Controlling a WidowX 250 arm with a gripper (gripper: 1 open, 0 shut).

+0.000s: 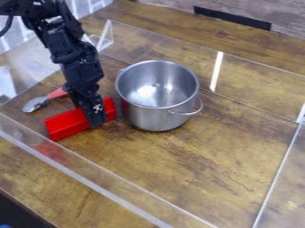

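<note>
A red box-shaped block (66,126) lies on the wooden table, angled toward the lower left, just left of a steel pot (161,93) with a wire handle. My black gripper (93,111) is down over the block's right part, shut on it. A spoon with a pinkish-red handle (52,95) lies behind the block, partly hidden by the arm.
Clear plastic walls edge the work area at left and right. The wooden table (202,178) is bare in front of and to the right of the pot. The back of the table is also clear.
</note>
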